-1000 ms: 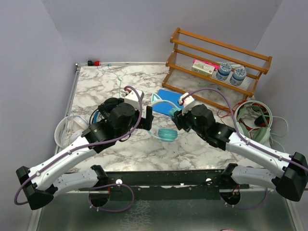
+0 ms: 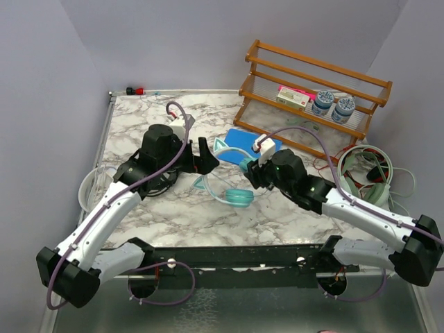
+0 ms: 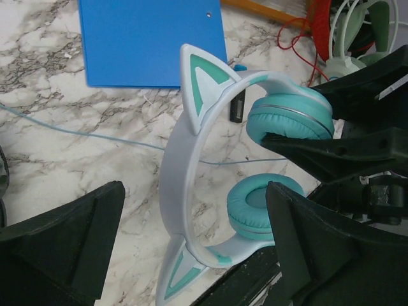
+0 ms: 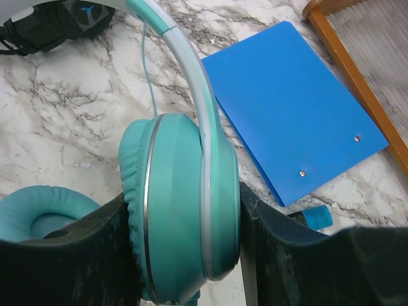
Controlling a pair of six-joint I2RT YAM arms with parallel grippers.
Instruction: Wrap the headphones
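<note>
Teal-and-white cat-ear headphones (image 3: 182, 178) are held up over the marble table. My right gripper is shut on one teal earcup (image 4: 172, 197), seen large in the right wrist view. The other earcup (image 2: 239, 196) hangs lower, with the band arching to the left. My left gripper (image 2: 204, 152) stands open beside the band; in the left wrist view its fingers frame the band and lower cup, with nothing gripped. A thin pale-blue cable (image 3: 95, 136) runs across the table.
A blue board (image 4: 293, 108) lies behind the headphones, beside a small blue-capped item (image 4: 315, 217). A wooden rack (image 2: 312, 90) with jars stands at the back right. Other headphones and wires (image 2: 368, 177) lie at the right, black coiled items at the left.
My left arm has moved back and left from the front of the headphones, uncovering more of the band and ear. The right gripper has stayed nearly still on the earcup.
</note>
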